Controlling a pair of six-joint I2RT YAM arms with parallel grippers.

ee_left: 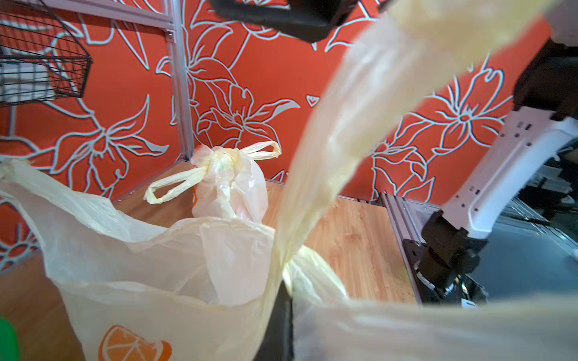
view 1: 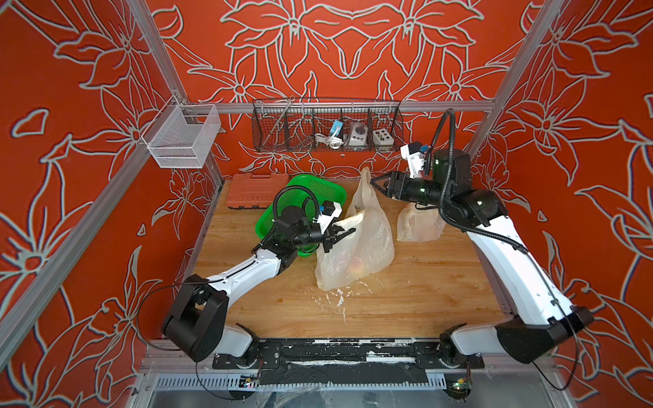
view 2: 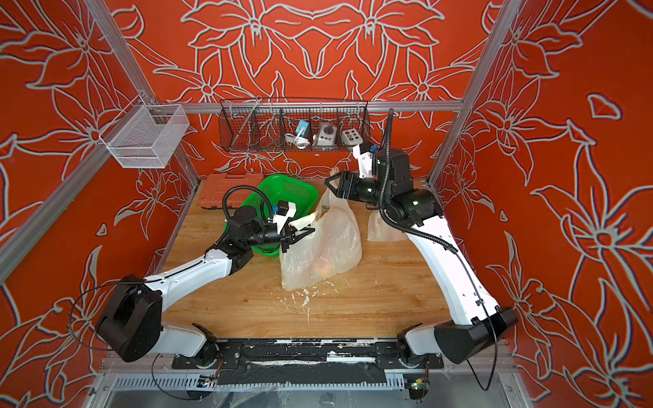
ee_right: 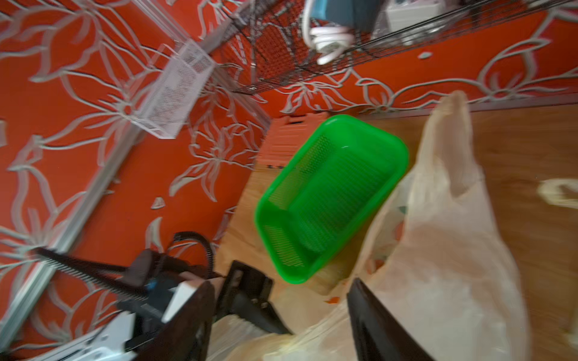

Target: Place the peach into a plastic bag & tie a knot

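Note:
The whitish plastic bag (view 1: 353, 248) stands on the table mid-scene, with a pinkish round shape, the peach (view 1: 356, 264), showing through its lower part. My left gripper (view 1: 349, 234) is shut on one handle of the bag at its left side; the film stretches across in front of the dark finger (ee_left: 278, 328) in the left wrist view. The bag's other handle (ee_right: 450, 129) stands up free toward the back. Close beside that upright handle in the top left view is my right gripper (view 1: 378, 182), its fingers apart with no film gripped between them.
A second bag (ee_left: 231, 186), its handles sticking out at the top, sits to the right. Behind the left arm lie a green basket (ee_right: 337, 186) and a red case (view 1: 257, 190). A wire rack (view 1: 326, 125) hangs at the back. White scraps litter the clear front table.

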